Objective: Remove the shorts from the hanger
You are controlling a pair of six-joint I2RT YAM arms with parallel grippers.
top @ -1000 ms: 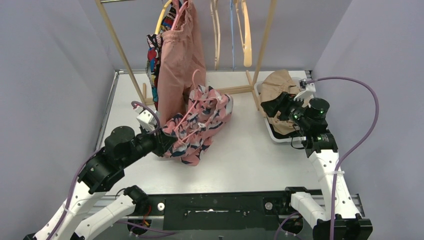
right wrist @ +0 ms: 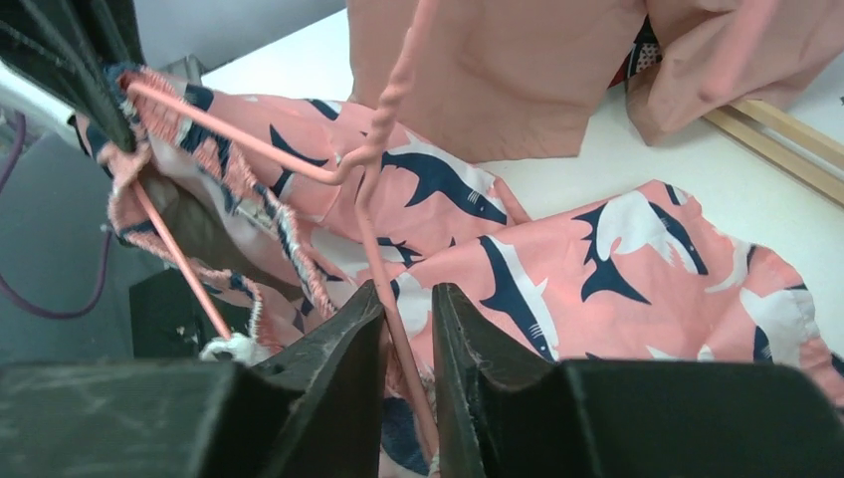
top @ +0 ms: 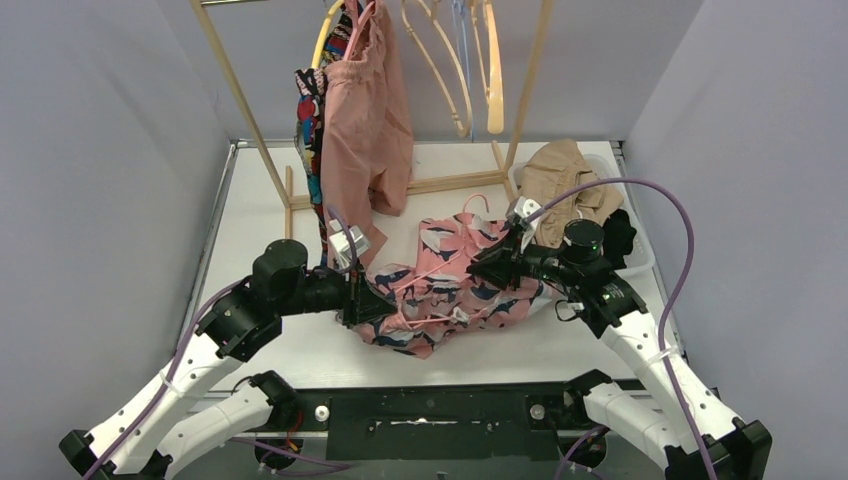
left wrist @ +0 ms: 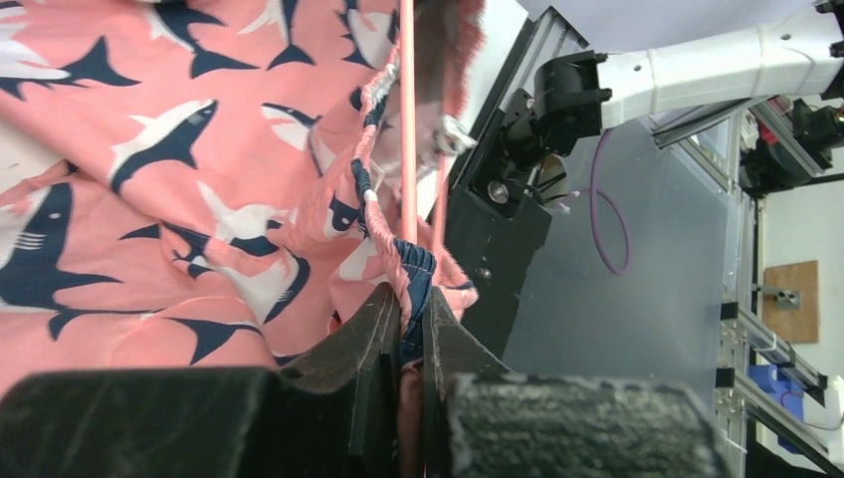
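Note:
Pink shorts with a dark shark print (top: pixel 440 290) hang spread between my two arms, above the table. A pink hanger (right wrist: pixel 259 149) is still inside their waistband, its hook (top: pixel 477 203) sticking out at the top. My left gripper is shut on the waistband at one end of the hanger. On the other side, my right gripper is part open, with the hanger's thin bar running between its fingers. Whether those fingers touch the bar I cannot tell.
Pink trousers (top: pixel 370 130) and a patterned garment hang on the wooden rack at back left. Empty hangers (top: pixel 495 90) dangle to the right of them. A white bin (top: pixel 640 255) with tan cloth (top: pixel 570 185) stands at back right. The table's front strip is clear.
My right gripper has come left from over the bin to the shorts and hanger. The left gripper has moved right with the shorts, and the hanger has swung toward the right arm.

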